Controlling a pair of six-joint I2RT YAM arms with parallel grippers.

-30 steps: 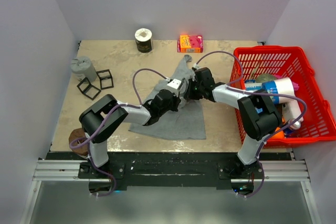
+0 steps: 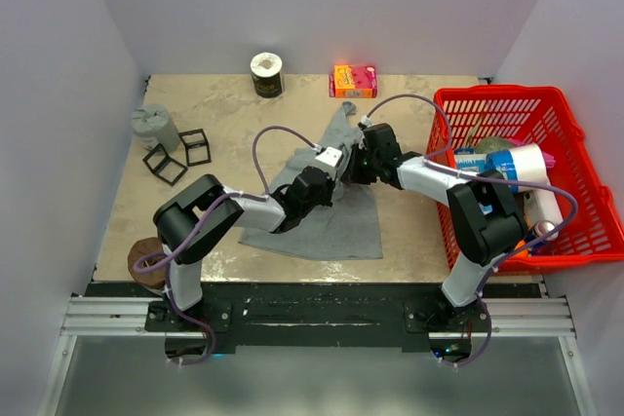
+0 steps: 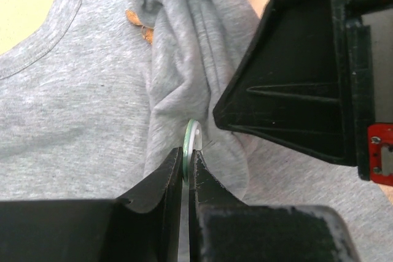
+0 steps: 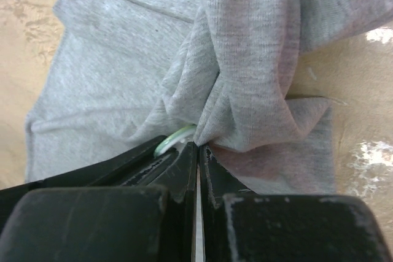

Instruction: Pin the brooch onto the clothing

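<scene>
The grey clothing [image 2: 331,232] lies on the table with its middle bunched up between my two grippers. My left gripper is shut on the brooch [image 3: 192,134], of which a curved white and pale green edge shows above the fingertips, against the fabric. Its pin and the rest of it are hidden. In the right wrist view, my right gripper is shut at the lower tip of a raised fold [image 4: 245,90], with thin cloth pinched at its fingertips. The brooch's pale rim [image 4: 175,138] appears just left of those fingertips, beside the left gripper's dark finger.
A red basket [image 2: 585,262] full of items stands at the right. Behind the clothing are a dark can [image 2: 266,76] and a small box [image 2: 353,82]. Black frames [image 2: 166,167], a grey cylinder [image 2: 154,128] and a brown round object [image 2: 144,262] occupy the left side.
The left arm has shifted slightly to the right, toward the right gripper. The right arm's elbow has moved a little; its gripper stays at about the same place on the cloth.
</scene>
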